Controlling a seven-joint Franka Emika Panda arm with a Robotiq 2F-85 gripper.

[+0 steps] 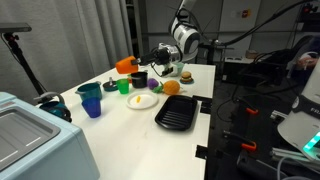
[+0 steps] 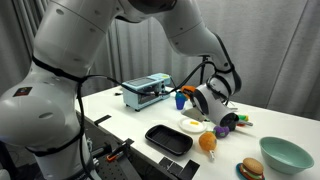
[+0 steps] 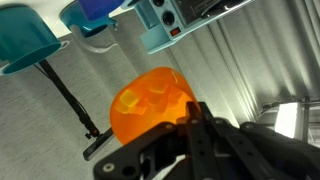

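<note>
An orange bowl (image 1: 127, 66) hangs above the far side of the table, tilted, with my gripper (image 1: 142, 63) shut on its edge. In the wrist view the orange bowl (image 3: 150, 105) shows its inside, with lighter orange-yellow patches I cannot identify; the dark gripper covers its lower side. Only a small bit of orange shows behind the arm in exterior view 2. Below the raised bowl stand a green cup (image 1: 123, 87) and a dark pot (image 1: 140, 79).
A white plate (image 1: 143, 101) with something yellow, a black tray (image 1: 177, 113), a blue cup (image 1: 92, 107) and a teal pot (image 1: 86, 90) stand around. A toaster oven (image 1: 38, 140) occupies the near left; a green bowl (image 2: 287, 155) sits right. The front table is clear.
</note>
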